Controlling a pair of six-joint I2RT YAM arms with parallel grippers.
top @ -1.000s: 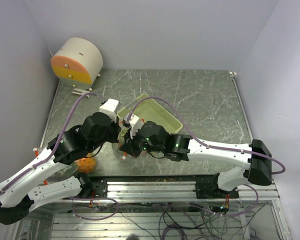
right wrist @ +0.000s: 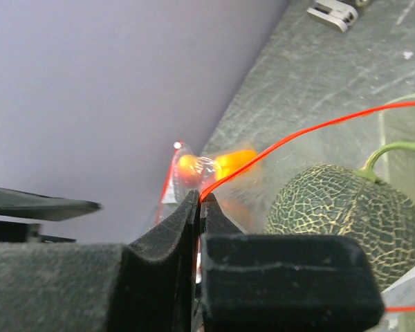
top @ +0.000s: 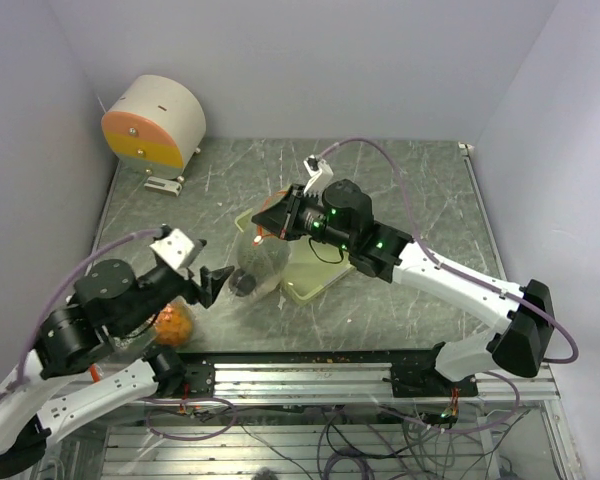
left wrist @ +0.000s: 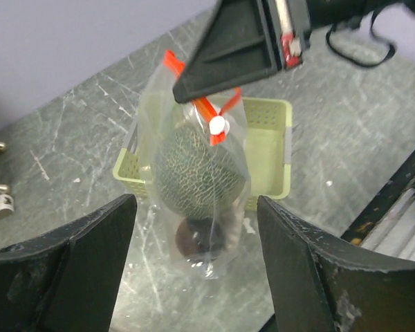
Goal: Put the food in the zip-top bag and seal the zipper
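Observation:
A clear zip top bag (left wrist: 228,200) hangs upright with a netted green melon (left wrist: 194,171) and a dark round piece of food (left wrist: 199,238) inside. Its orange-red zipper strip (left wrist: 206,108) carries a white slider (left wrist: 218,125). My right gripper is shut on the bag's top edge, pinching the thin red strip. In the right wrist view the melon (right wrist: 342,214) shows between two separated red strips, so the mouth gapes there. My left gripper (top: 218,257) stands part open left of the bag, nothing between its fingers.
A pale green basket (left wrist: 270,111) sits behind the bag. Another clear bag with orange food (top: 173,325) lies at the front left, near the left arm. A cream drum-shaped box (top: 160,120) stands at the back left. The table's right side is clear.
The left gripper drew back to the left from the bag. My right gripper moved up and back with the bag, which now hangs more upright.

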